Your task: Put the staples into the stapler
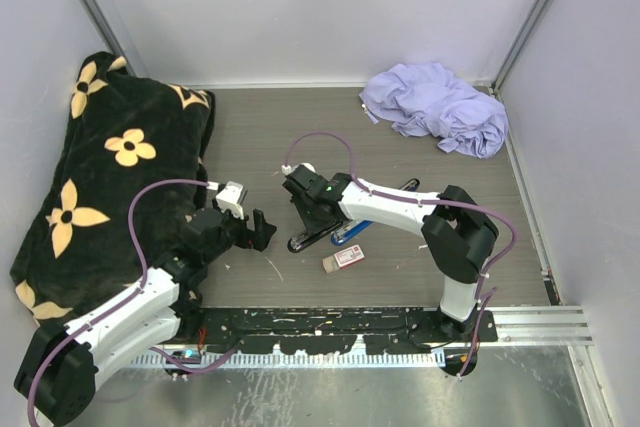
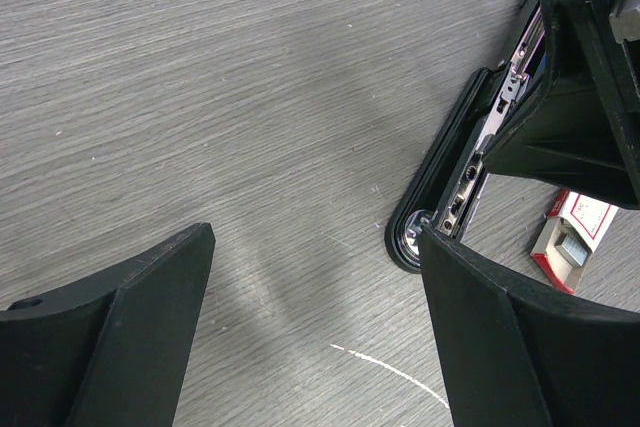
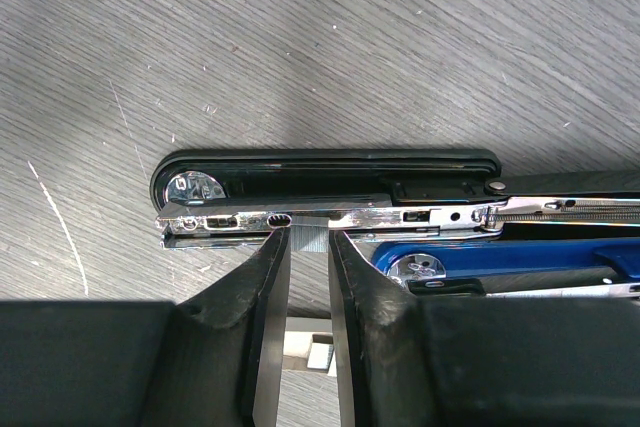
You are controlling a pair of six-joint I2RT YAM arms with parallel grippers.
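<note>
The black stapler (image 3: 370, 167) lies opened on the table, its silver magazine rail (image 3: 220, 219) exposed. My right gripper is over the rail, a short strip of staples (image 3: 308, 232) between its fingertips at the rail. In the left wrist view the right gripper covers part of the stapler. My left gripper stands open to the lower left of the stapler, nothing between its fingers. The staple box (image 1: 345, 258) lies open beside the stapler, toward the table's front.
A blue stapler (image 3: 510, 261) lies alongside the black one. A dark flowered blanket (image 1: 110, 177) covers the left side; a lilac cloth (image 1: 440, 107) is heaped at the back right. The table's back middle is clear.
</note>
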